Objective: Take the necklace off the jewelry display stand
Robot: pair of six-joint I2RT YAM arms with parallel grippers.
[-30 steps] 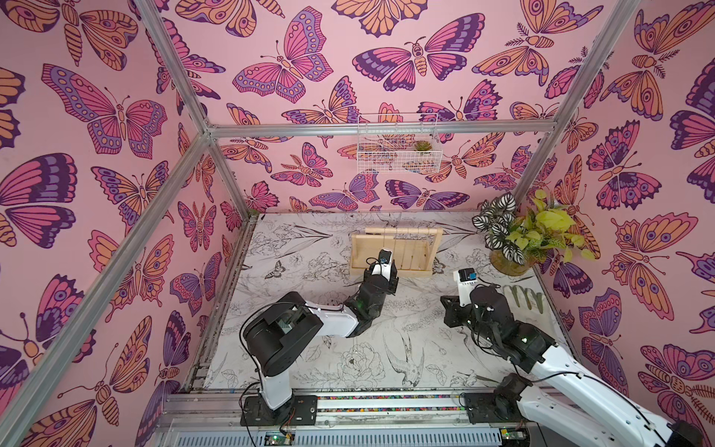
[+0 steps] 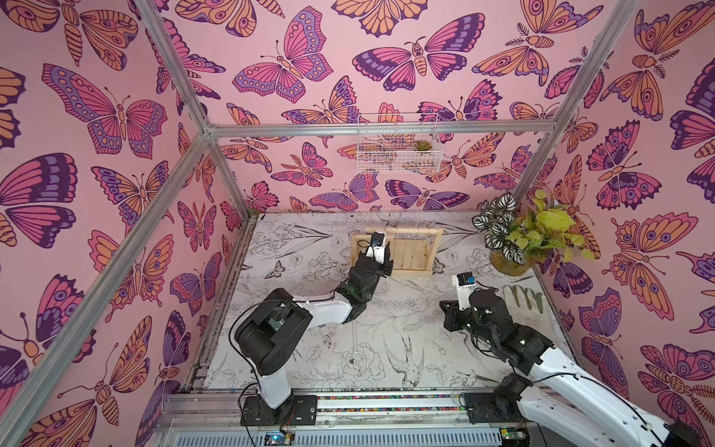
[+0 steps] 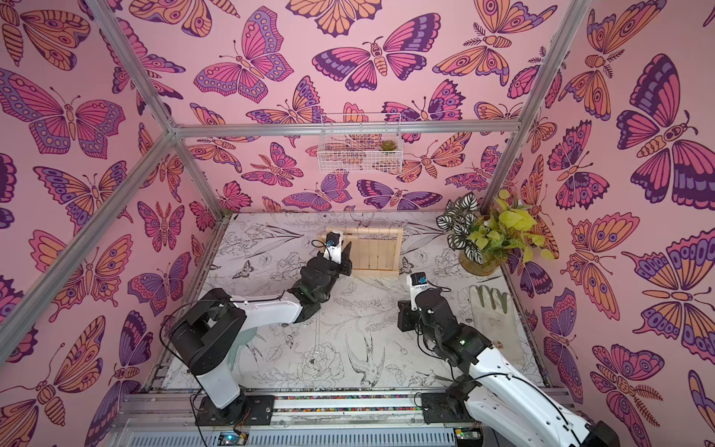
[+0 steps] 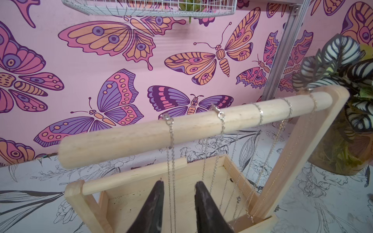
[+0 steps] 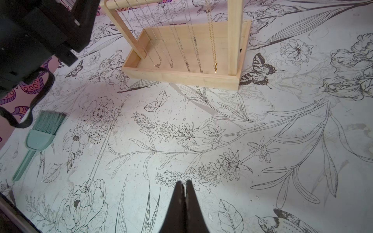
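The wooden jewelry display stand (image 4: 116, 141) fills the left wrist view, with several thin necklaces hung over its upper rod. My left gripper is part open in front of the rod, below its height. The leftmost necklace (image 4: 171, 155), a silver chain, hangs in line with the gap between its fingers, nearer the left one; I cannot tell whether it is between them. A second chain (image 4: 222, 134) hangs just to the right. Well away from the stand, my right gripper is shut, with nothing showing between its fingertips.
One thin chain (image 5: 104, 149) lies stretched on the table in front of the stand. A green brush (image 5: 38, 139) lies to the left. A potted plant (image 2: 514, 257) stands at the back right, with a pale tray (image 2: 530, 301) near it.
The left arm has reached farther back and slightly left, up to the stand. The right arm is almost still.
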